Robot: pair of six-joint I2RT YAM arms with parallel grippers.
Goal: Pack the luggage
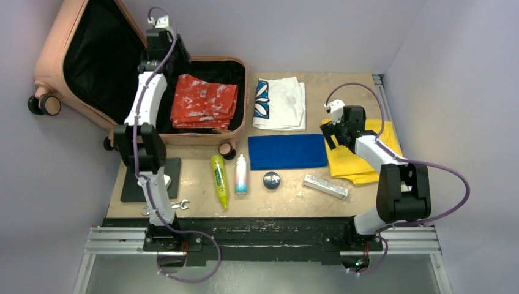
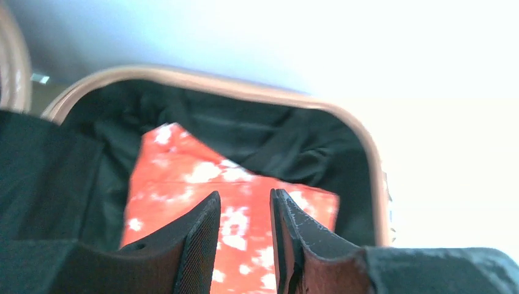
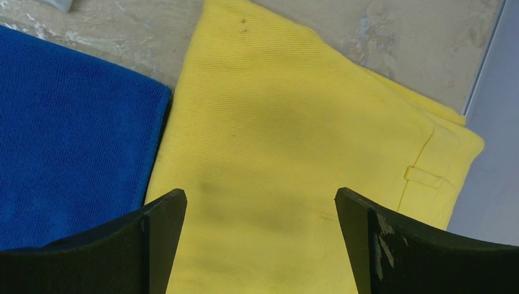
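Observation:
The open pink suitcase (image 1: 89, 73) has a folded red patterned cloth (image 1: 205, 101) in its base. My left gripper is raised over that red cloth, fingers part open with a gap between them and nothing held. My right gripper stands open above the folded yellow cloth (image 3: 306, 122), its fingers empty. The blue towel (image 1: 287, 151) and a folded white cloth (image 1: 281, 104) with a blue pattern lie between suitcase and yellow cloth.
Along the front lie a dark flat item (image 1: 134, 184), wrenches (image 1: 182, 204), a yellow bottle (image 1: 219, 180), a white bottle (image 1: 241, 174), a round tin (image 1: 272, 180) and a long box (image 1: 325, 186).

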